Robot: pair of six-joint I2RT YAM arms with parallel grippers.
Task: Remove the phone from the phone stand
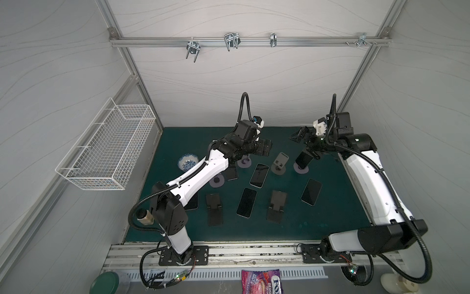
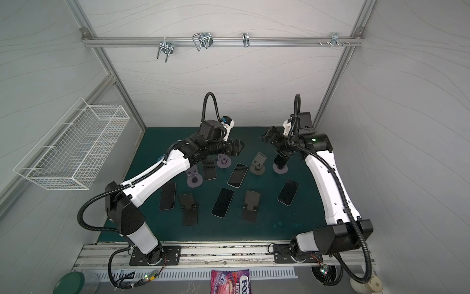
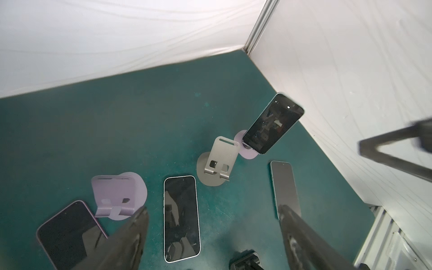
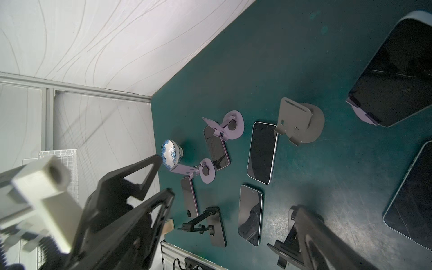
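A black-screened phone leans on a round-based purple stand at the far right of the mat. The right wrist view also has this phone at its upper right, with only a little of the stand showing below it. My right gripper hovers open above and just behind that phone, touching nothing. My left gripper hangs over the middle back, its fingers apart and empty. In the left wrist view its fingers frame a flat phone on the mat below.
An empty grey stand stands left of the propped phone. Empty purple stands, dark folding stands and several flat phones spread over the mat. A patterned bowl sits at left. Bare mat lies along the back.
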